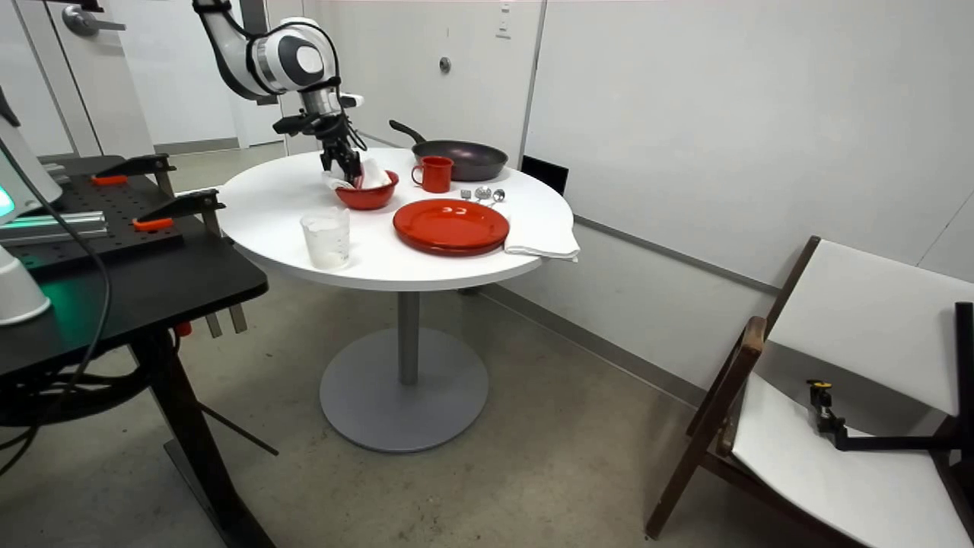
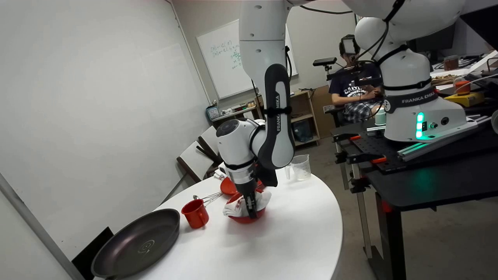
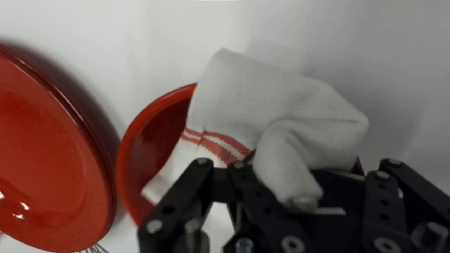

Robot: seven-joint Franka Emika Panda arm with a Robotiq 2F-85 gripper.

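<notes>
A white cloth with red stripes (image 3: 236, 97) is bunched in the red bowl (image 3: 126, 168) and drapes over its rim onto the far side in the wrist view. My gripper (image 1: 352, 175) points down into the bowl, its fingers shut. One fold of the cloth lies up over the black fingers in the wrist view and hides the fingertips, so whether any cloth is pinched between them does not show. In exterior view 2 the gripper (image 2: 252, 212) reaches down among the cloth's folds (image 2: 239, 205), inside the bowl (image 2: 243, 219).
Stacked red plates (image 1: 452, 225) stand close to the bowl. Around it are a red mug (image 1: 433, 173), a black pan (image 1: 466, 160), metal utensils (image 1: 483, 193) and a clear measuring cup (image 1: 326, 239). A folded white napkin (image 1: 542, 233) hangs over the table edge.
</notes>
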